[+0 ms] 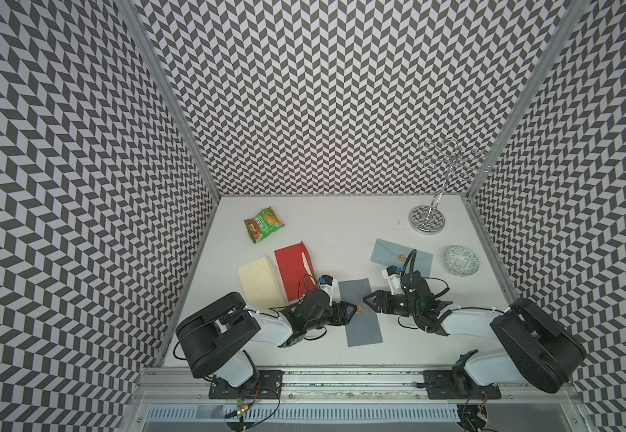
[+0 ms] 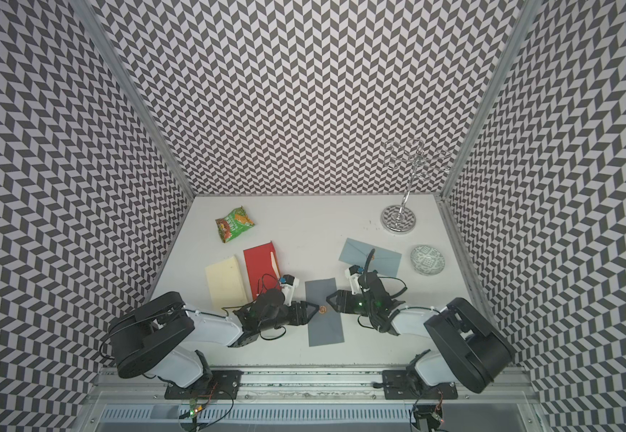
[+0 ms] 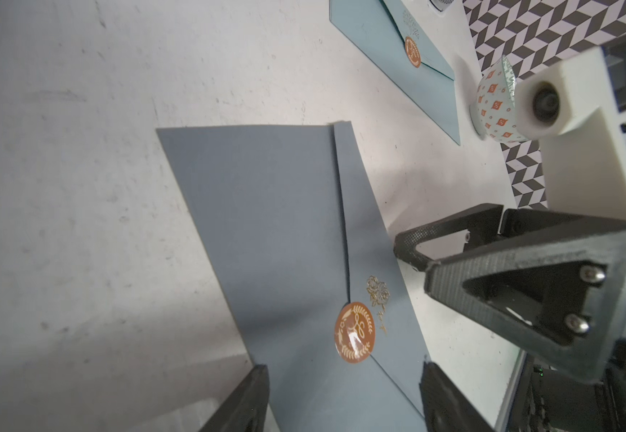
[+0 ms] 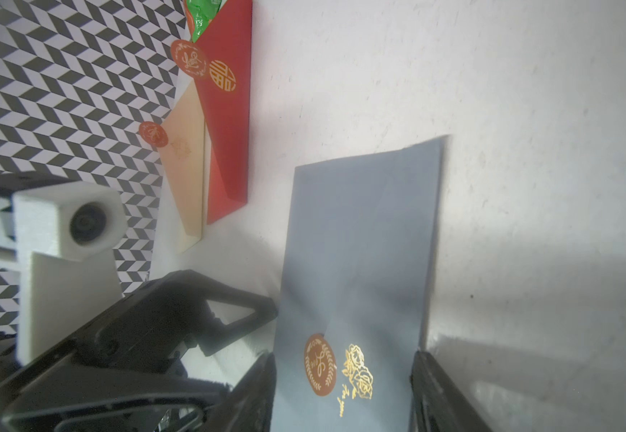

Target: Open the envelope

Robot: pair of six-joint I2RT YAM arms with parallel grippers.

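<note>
A slate-blue envelope (image 1: 363,332) lies on the table between my two grippers, its long sides running front to back. Its flap is down, held by a round copper seal (image 3: 354,332) near the middle. Gold flower print shows on the flap. My left gripper is over the envelope from the left, fingers parted on either side of the seal's line. From the right, my right gripper stands open over it, fingers near its two long edges. Neither gripper shows paper pinched between its fingers. The far corner (image 4: 428,147) looks slightly raised.
A light blue envelope (image 1: 392,249) lies behind the right arm. Red (image 1: 291,262) and cream (image 1: 256,279) envelopes are by the left arm. A snack bag (image 1: 263,224), a metal stand (image 1: 426,219) and a patterned bowl (image 1: 461,260) stand farther back. The back middle is clear.
</note>
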